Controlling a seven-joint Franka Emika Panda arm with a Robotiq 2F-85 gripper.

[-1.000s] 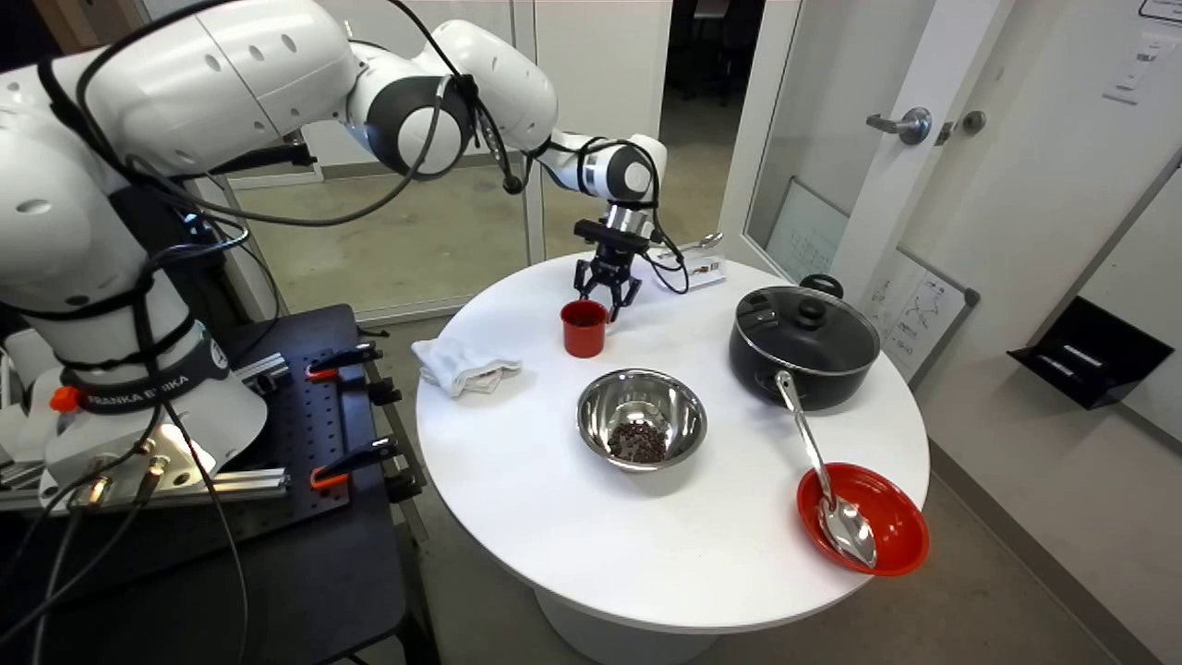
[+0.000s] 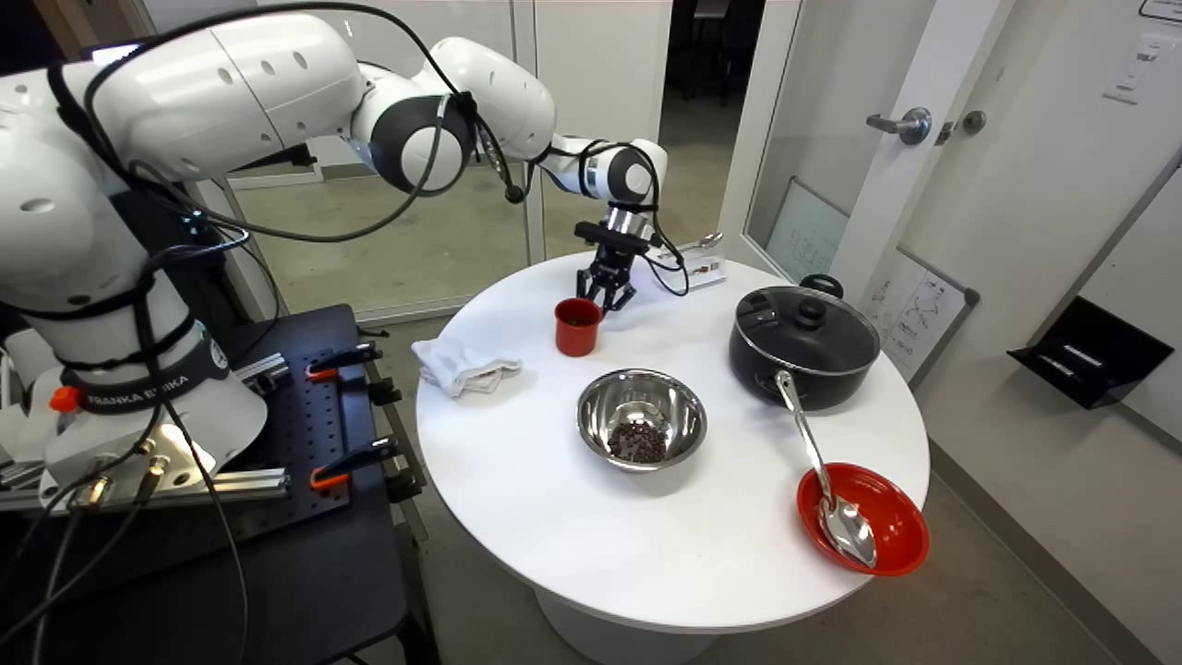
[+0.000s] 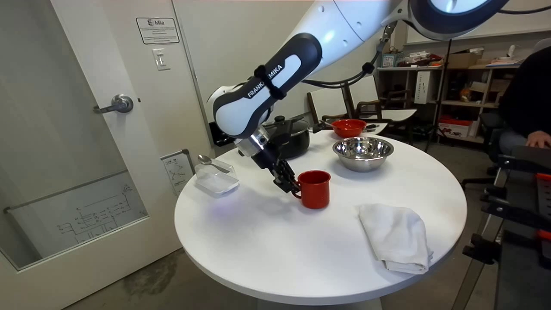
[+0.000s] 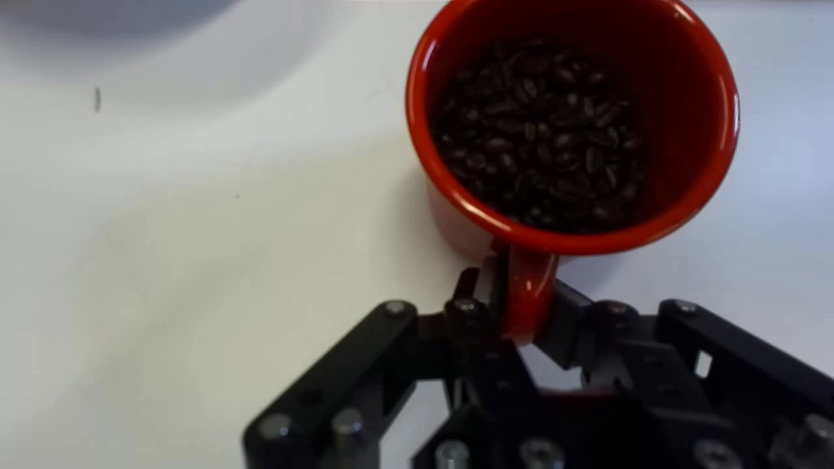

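A red mug [image 4: 707, 148] holds dark coffee beans [image 4: 547, 144], as the wrist view shows from above. My gripper is shut on the mug's handle, one finger on either side of it. Upright on the white table, or very close to it, the mug [image 3: 315, 190] has its handle turned toward my gripper [image 3: 293, 190] in the second exterior view. The first exterior view has the gripper [image 2: 604, 299] just behind the mug [image 2: 577, 328]. In front of them stands a steel bowl [image 2: 604, 412] with some beans [image 2: 638, 442] at its bottom.
A lidded black pot [image 2: 805, 338] stands at the right, near a red bowl [image 2: 903, 526] with a large spoon [image 2: 848, 532] resting in it. A folded white cloth [image 2: 460, 366] lies at the left edge. Behind the gripper sits a clear tray [image 3: 217, 181] with a spoon [image 3: 205, 160].
The gripper's fingers have closed on the handle. The mug has shifted slightly to the left in the first exterior view.
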